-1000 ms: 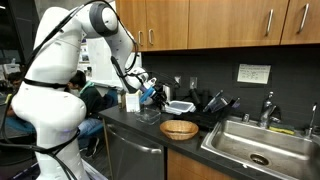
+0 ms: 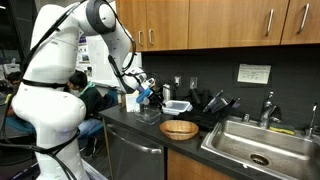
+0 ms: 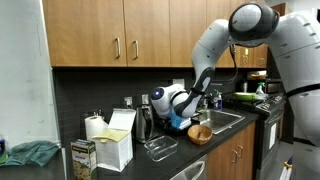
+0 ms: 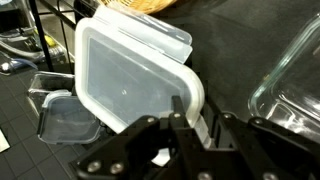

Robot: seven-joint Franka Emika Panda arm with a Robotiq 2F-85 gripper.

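A translucent lid with a pale rim [image 4: 125,78] fills much of the wrist view, tilted above the counter. My gripper is shut on its near edge. In exterior view 2 the lid [image 3: 188,119] hangs from the gripper, behind and to the right of an open clear rectangular container [image 3: 160,149]. The same container [image 4: 272,108] shows at the right of the wrist view, apart from the lid. Exterior view 1 shows the container [image 2: 149,116] below the wrist; the finger contact is too small to make out there.
A wicker basket [image 2: 180,130] stands along the counter, before the sink [image 2: 257,146]. Clear tubs [image 4: 68,118] lie beyond the lid. To the container's left in exterior view 2 are a white box [image 3: 114,151] and a cardboard package [image 3: 83,160].
My hand has shifted slightly to the left in exterior view 1, with the lid still held. The container and the basket have not visibly moved.
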